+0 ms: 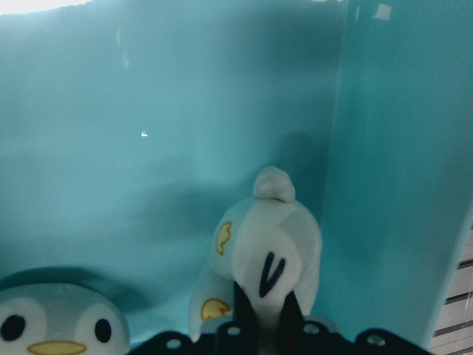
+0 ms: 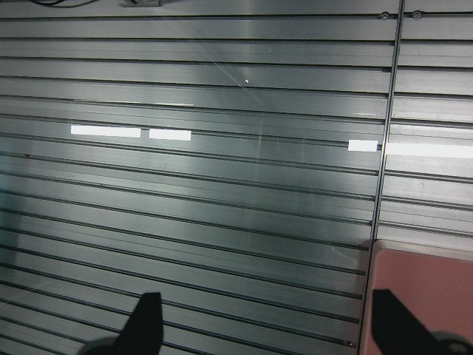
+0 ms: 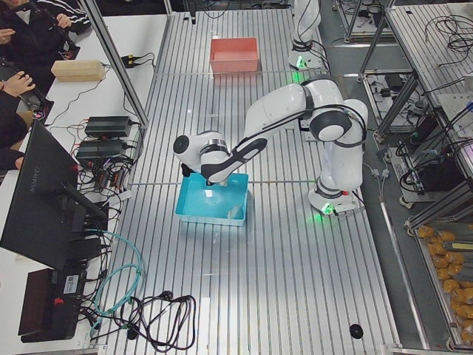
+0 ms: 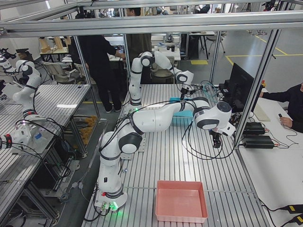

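Observation:
A blue plastic bin (image 3: 211, 200) (image 1: 162, 103) holds white-and-pale-blue plush toys. In the left wrist view my left gripper is shut on a plush toy (image 1: 266, 244) with yellow patches and a small round knob on top; a penguin-faced plush (image 1: 63, 322) lies at lower left. The left camera view shows that gripper over the bin's back part, largely hidden by the arm. My right gripper hangs over the table, its fingers apart and nothing between them.
A pink bin (image 3: 234, 55) (image 4: 181, 201) sits empty at the other end of the slatted table (image 4: 232, 198). Cables lie along the side by the monitor (image 3: 44, 200). The table between the bins is clear.

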